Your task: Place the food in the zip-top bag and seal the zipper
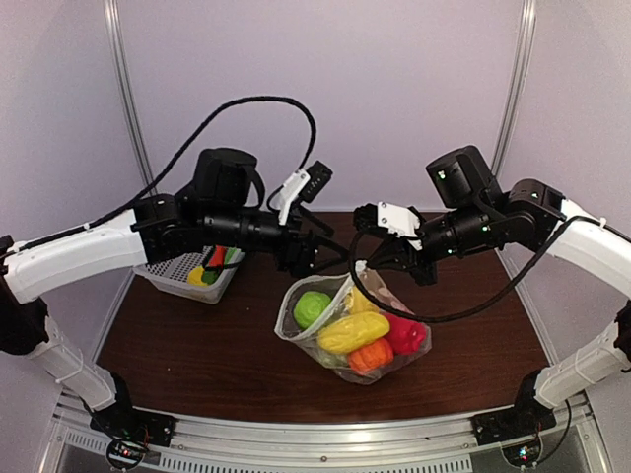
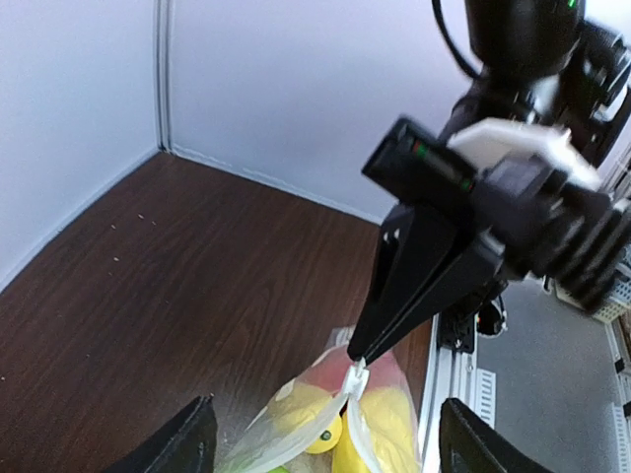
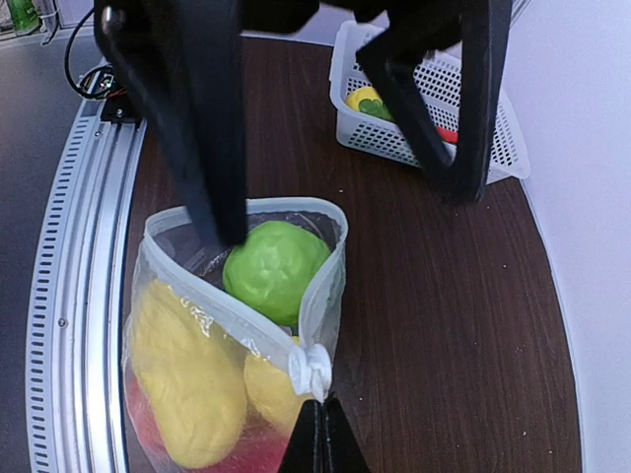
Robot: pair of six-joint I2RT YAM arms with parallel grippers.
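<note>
The clear zip top bag (image 1: 409,357) hangs tilted from my right gripper, which is shut on the white zipper slider (image 3: 310,369) at one corner of the mouth. Inside show a green round food (image 3: 276,268), a long yellow food (image 1: 353,333), an orange one (image 1: 370,356) and a red one (image 1: 405,335). Between slider and far rim, the bag's mouth gapes. My left gripper is open, its fingers (image 2: 192,434) wide apart above the mouth, with nothing gripped. In the left wrist view, the right fingers (image 2: 380,315) meet at the slider.
A white perforated basket (image 1: 180,276) stands at the left back, holding a red food (image 1: 218,255) and other pieces. Bare dark table (image 1: 197,365) surrounds the bag. The two arms are close together over the bag.
</note>
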